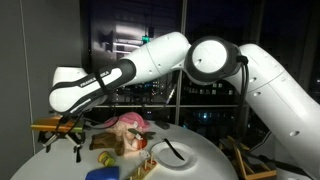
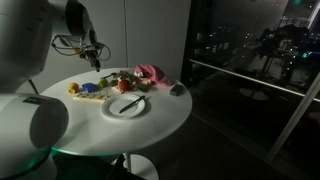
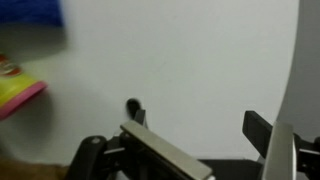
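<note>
My gripper [image 1: 62, 145] hangs low over the left side of the round white table [image 1: 50, 168], pointing down. Its fingers stand apart, and only white tabletop shows between the fingers in the wrist view. Near the left finger, a small dark rounded end [image 3: 133, 106] lies on the table. It looks like part of the dark spoon-like utensil [image 1: 78, 154] just below the gripper in exterior view 1. In exterior view 2 the gripper [image 2: 97, 62] is over the table's far left edge.
To the right of the gripper in exterior view 1 lie a blue item [image 1: 103, 173], a yellow-green item [image 1: 106, 158], a pink cloth [image 1: 128, 124] and a red item [image 2: 124, 87]. A white plate [image 2: 112, 110] holds a dark-handled utensil [image 2: 131, 104]. A yellow-and-pink object [image 3: 18, 88] shows in the wrist view.
</note>
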